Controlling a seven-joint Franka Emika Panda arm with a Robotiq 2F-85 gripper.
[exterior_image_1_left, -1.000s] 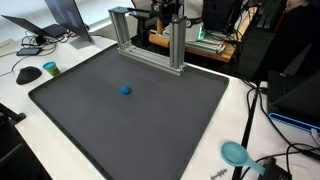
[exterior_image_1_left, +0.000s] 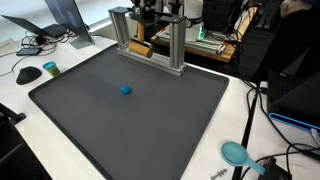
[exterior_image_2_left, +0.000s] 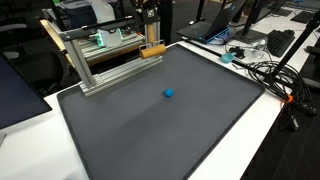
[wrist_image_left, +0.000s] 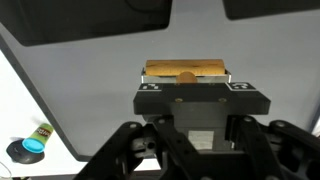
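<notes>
My gripper is shut on a wooden mallet and holds it in the air at the far side of the grey board. The mallet's head (exterior_image_2_left: 153, 51) hangs below the gripper, lying crosswise. In exterior view 1 the mallet (exterior_image_1_left: 140, 48) shows between the metal frame's two posts, with part of its handle above the head. The wrist view looks down on the head (wrist_image_left: 160, 68) and the round handle end (wrist_image_left: 186, 78) just beyond the fingers. A small blue ball (exterior_image_1_left: 126, 90) rests on the board, apart from the mallet.
A metal frame (exterior_image_1_left: 178, 45) stands at the board's far edge, close beside the mallet. Most of the grey board (exterior_image_2_left: 150, 130) is bare. A green can (exterior_image_1_left: 51, 69) and a black item (exterior_image_1_left: 28, 75) stand off to its left. A teal cup (exterior_image_1_left: 237, 154) is at front right.
In exterior view 1 the mallet has moved left and somewhat down, out from behind the frame's post. The blue ball has stayed where it was.
</notes>
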